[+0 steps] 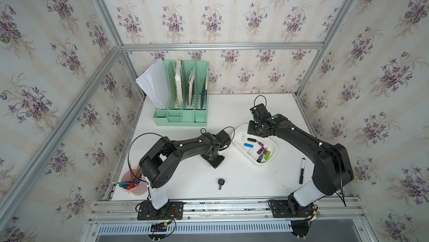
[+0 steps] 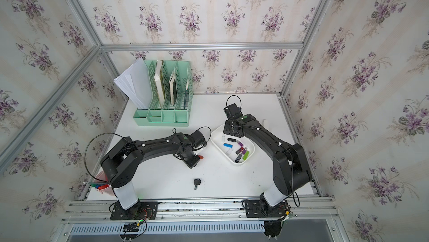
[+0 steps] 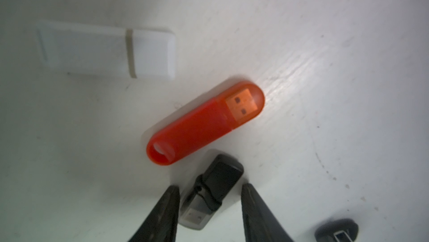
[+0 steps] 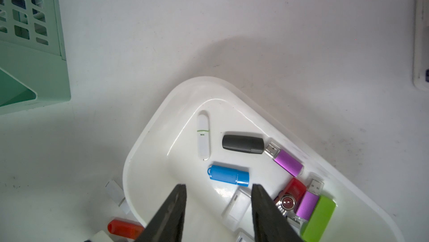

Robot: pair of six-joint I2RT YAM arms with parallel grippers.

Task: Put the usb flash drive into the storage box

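In the left wrist view my left gripper stands open low over a black and silver flash drive (image 3: 219, 179), a finger either side of it. A red-orange drive (image 3: 196, 130) and a white drive (image 3: 89, 49) lie just beyond. My right gripper is open above the white storage box (image 4: 152, 143), which holds several drives: white, black (image 4: 242, 142), blue (image 4: 228, 175), purple, red, green and others.
A green file organiser (image 1: 181, 116) stands at the back left, a pink pen cup (image 1: 134, 188) at the front left. A black object (image 1: 220, 182) and a marker (image 1: 302, 170) lie toward the front.
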